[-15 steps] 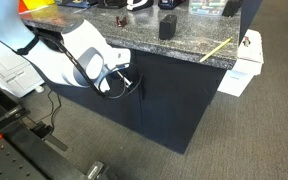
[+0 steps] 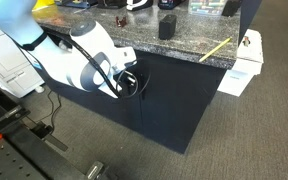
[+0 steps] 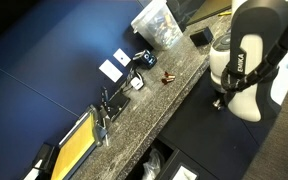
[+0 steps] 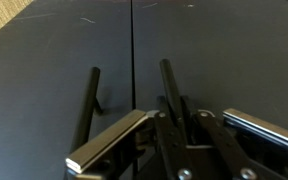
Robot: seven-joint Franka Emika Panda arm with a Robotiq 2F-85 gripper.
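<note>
Dark cabinet doors [image 2: 169, 100] stand under the counter, with a narrow vertical seam [image 4: 133, 60] between them in the wrist view. Each has a black bar handle: the left handle [image 4: 87, 105] is clear of me, while the right handle [image 4: 168, 80] runs down into my fingers. My gripper is shut on that right handle; its lower part is hidden. From outside, the gripper [image 2: 130, 80] is against the cabinet front, just below the counter edge. Both doors look closed.
Above the doors juts the speckled countertop [image 2: 189, 45], carrying a black box [image 2: 167, 27] and a yellow stick [image 2: 215, 49]. A white bin [image 2: 242, 70] stands beyond the cabinet's right end. Open grey floor [image 2: 224, 140] lies in front.
The arm and hand have shifted slightly right in exterior view 1. The gripper stays at the cabinet front, and the doors show no clear movement.
</note>
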